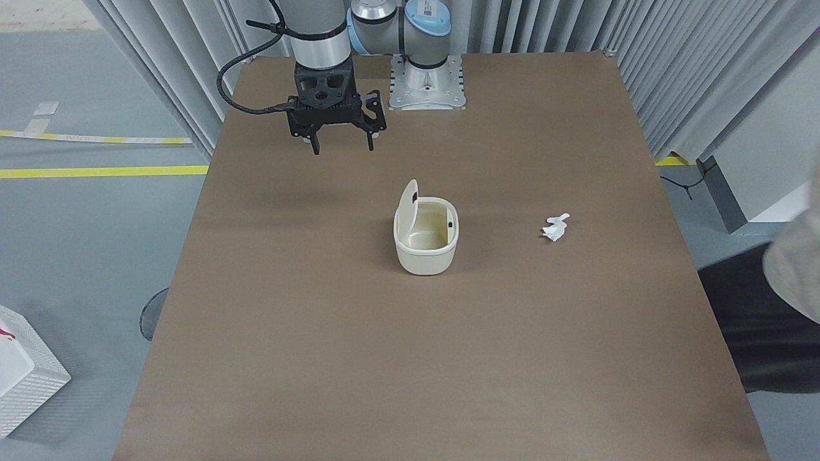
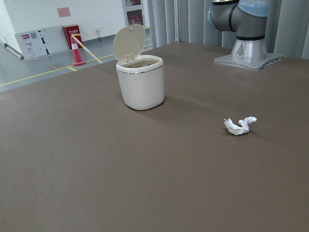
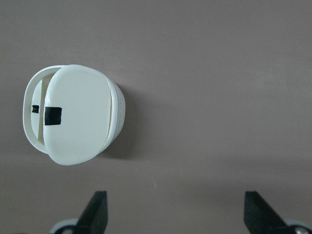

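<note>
A small white bin [image 1: 424, 246] stands mid-table with its lid [image 2: 129, 41] raised; in the wrist view the same bin [image 3: 78, 117] sits left of centre, seen from above. A crumpled white tissue [image 1: 555, 228] lies on the table to the right of the bin in the front view, and the same tissue [image 2: 240, 126] shows in the left camera view. My gripper [image 1: 343, 146] hangs near the table's back, behind and left of the bin in the front view, its fingers wide open with nothing between them [image 3: 175, 209].
The brown table [image 1: 430, 369] is otherwise clear. My arm's base plate [image 1: 426, 96] is at the back edge, with grey curtains behind. A white box [image 1: 23, 369] is on the floor at lower left, and a pale blurred shape [image 1: 792, 261] is at the right edge.
</note>
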